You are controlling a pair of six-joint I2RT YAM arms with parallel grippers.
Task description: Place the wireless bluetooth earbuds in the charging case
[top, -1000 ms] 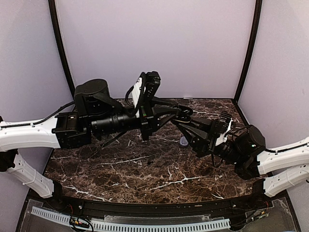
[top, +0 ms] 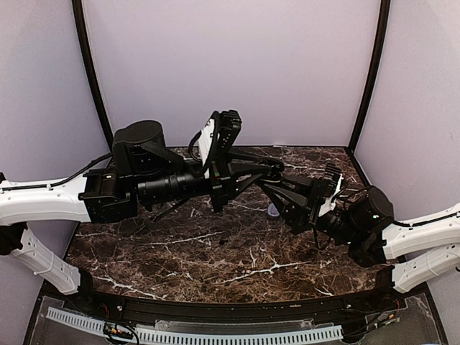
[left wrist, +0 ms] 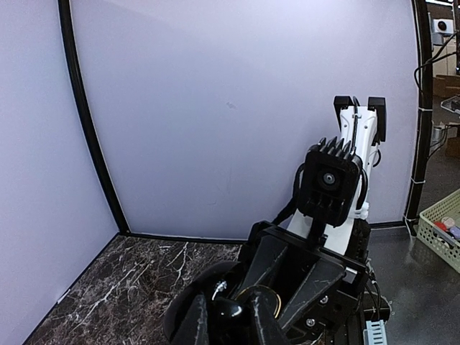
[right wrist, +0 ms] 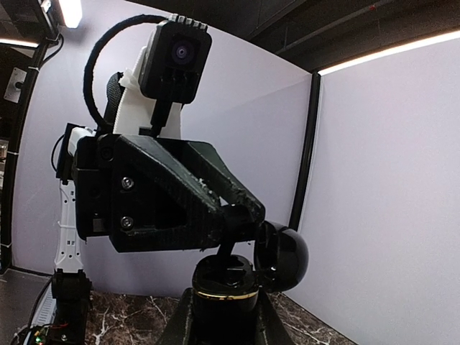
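The black charging case (right wrist: pixel 224 293), gold along its rim, stands upright in my right gripper, which is shut on it. Its shiny rounded lid (right wrist: pixel 286 257) is open to one side. Over the case mouth is my left gripper, shut on a small dark earbud (right wrist: pixel 226 249) that points down at the opening. From the left wrist, a glossy black surface (left wrist: pixel 228 309) shows between the fingertips, with the gold rim close by. Whether the earbud is seated in its slot cannot be made out. In the top view both grippers meet above the table.
A small pale round object (top: pixel 273 210) lies on the dark marbled table (top: pixel 208 251) below the grippers. Most of the tabletop is bare. White walls enclose the back and sides. A green basket (left wrist: pixel 440 228) stands outside, far right in the left wrist view.
My left gripper has shifted slightly down and to the right in the top view, closer over the case. My right gripper and the case have hardly moved.
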